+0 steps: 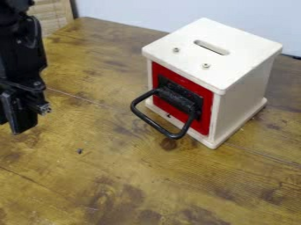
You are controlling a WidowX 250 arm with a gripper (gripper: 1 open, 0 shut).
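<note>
A white wooden box [241, 88] with a slot in its top stands right of centre on the table. Its left-facing front is red [200, 123], with a black fitting and a black U-shaped handle [177, 134] sticking out low toward the left. My black gripper [26, 110] hangs at the left edge, well apart from the handle, pointing down. Whether it is open or shut is hard to make out.
The brown wooden table [118, 185] is clear in front and in the middle. A pale wall runs behind, and a light panel [56, 12] stands at the back left corner.
</note>
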